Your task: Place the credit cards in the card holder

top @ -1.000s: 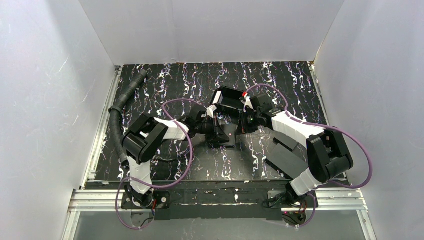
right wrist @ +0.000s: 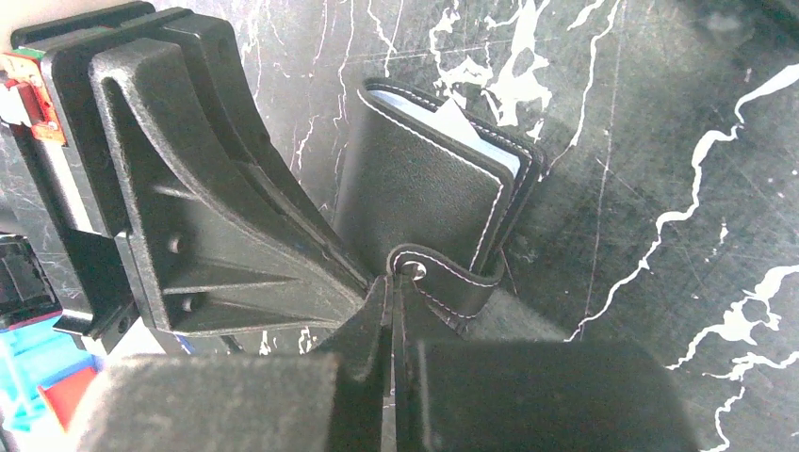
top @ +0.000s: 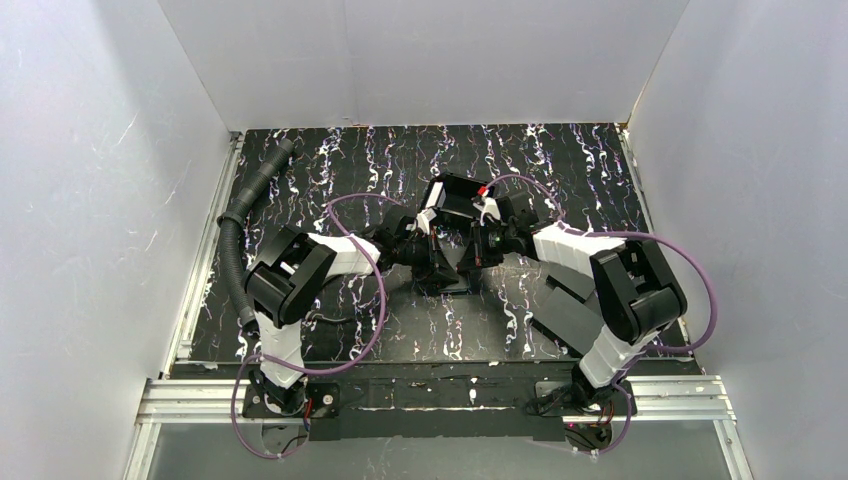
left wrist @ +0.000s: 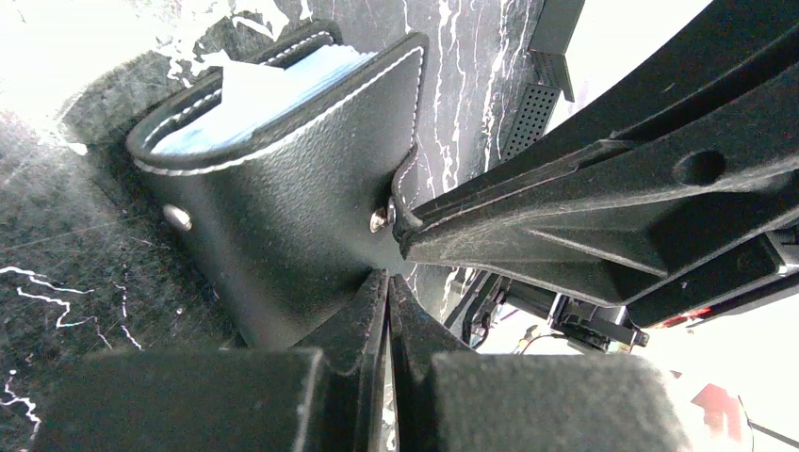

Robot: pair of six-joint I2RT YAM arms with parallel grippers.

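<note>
The black leather card holder (top: 457, 286) with white stitching lies in the middle of the table, partly covered by both grippers in the top view. White-blue card or sleeve edges (left wrist: 254, 99) show in its open end, one corner sticking up. Its strap (right wrist: 443, 268), with a metal snap, stands bent over its side. My left gripper is shut, its tips at the holder's side. Close beside it, my right gripper is also shut, its tips against the strap by the snap. Whether the strap's thin edge is between those fingers cannot be made out.
Behind the grippers stands an open black box (top: 460, 192). Dark flat panels (top: 572, 322) lie at the right under the right arm. A thick black hose (top: 232, 235) runs along the left edge. The front middle of the table is clear.
My right gripper has moved a little left and forward, over the holder's right edge, its arm swinging left with it. The left arm has hardly moved, and the holder stays put.
</note>
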